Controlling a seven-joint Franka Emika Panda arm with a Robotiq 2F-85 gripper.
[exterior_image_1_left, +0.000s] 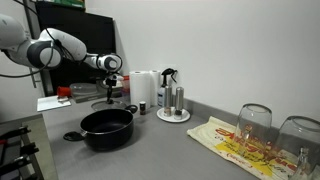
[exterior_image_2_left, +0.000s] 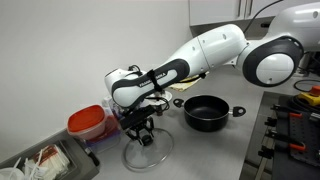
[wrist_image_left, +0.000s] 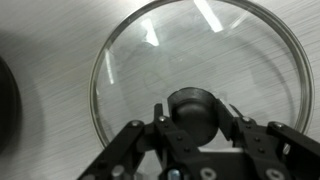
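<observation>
A clear glass lid (wrist_image_left: 130, 75) with a metal rim and a black knob (wrist_image_left: 192, 117) fills much of the wrist view. My gripper (exterior_image_2_left: 146, 138) points down over the lid's centre, shut on the knob, with a finger on either side of it. In exterior view 2 the lid (exterior_image_2_left: 130, 155) looks level, at or very near the grey table; any small gap under it cannot be made out. A black two-handled pot (exterior_image_1_left: 106, 128) stands uncovered beside the lid, and its dark side (wrist_image_left: 7, 105) shows at the wrist view's left edge.
A red-lidded plastic box (exterior_image_2_left: 87, 123) and the black pot flank the glass lid. A white plate with bottles (exterior_image_1_left: 173, 115) stands behind the pot. Glass jars (exterior_image_1_left: 253, 125) and a yellow cloth (exterior_image_1_left: 228, 142) lie far right; the table between is clear.
</observation>
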